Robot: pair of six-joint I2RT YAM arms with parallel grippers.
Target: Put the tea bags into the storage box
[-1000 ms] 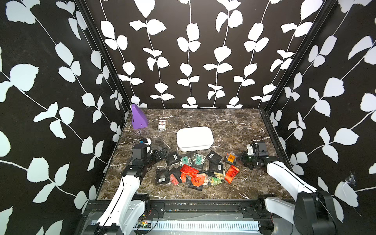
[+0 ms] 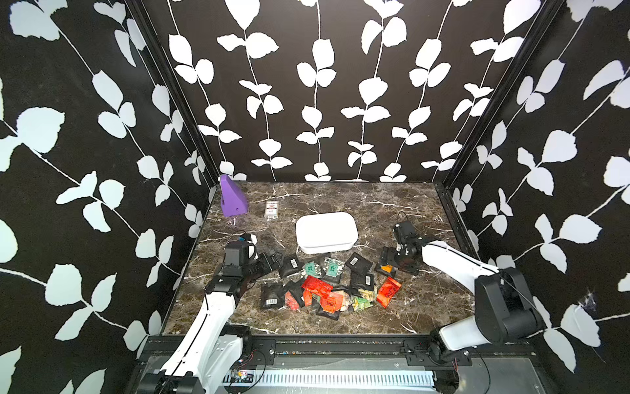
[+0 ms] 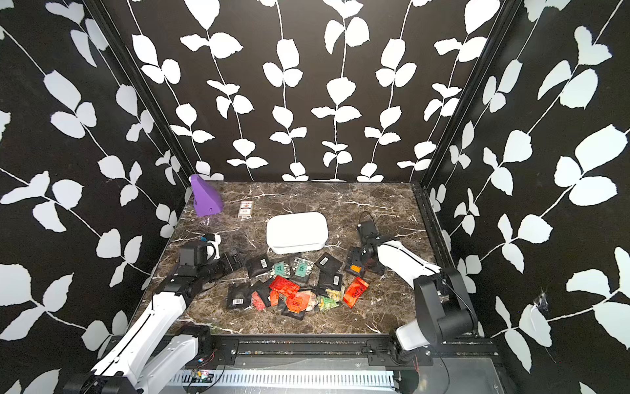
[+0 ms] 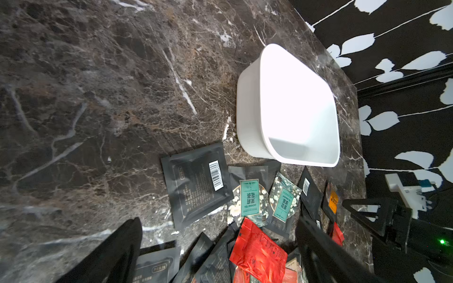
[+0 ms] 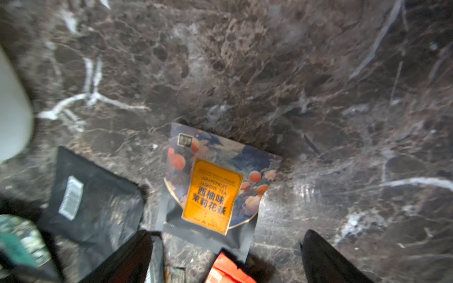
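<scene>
A white storage box [image 4: 302, 103], open at the top and empty as far as shows, stands mid-table. In front of it lies a loose pile of tea bags: black ones [image 4: 195, 184], jasmine bags with green labels [image 4: 249, 197], red ones [image 2: 388, 291]. Below my right gripper lies a grapefruit jasmine tea bag [image 5: 212, 191] with an orange label; its fingers [image 5: 325, 259] are wide apart, nothing held. My left gripper is open, left of the pile, pointing over a black bag.
A purple wedge-shaped object [image 2: 233, 196] stands at the back left, with a small white pack [image 2: 271, 209] beside it. Bare marble surrounds the pile to the right and left. Walls enclose the table at the back and sides.
My right gripper has moved left, over the orange-labelled tea bag, and partly covers it in the top left view. The left arm has barely moved. The bags and box look unchanged.
</scene>
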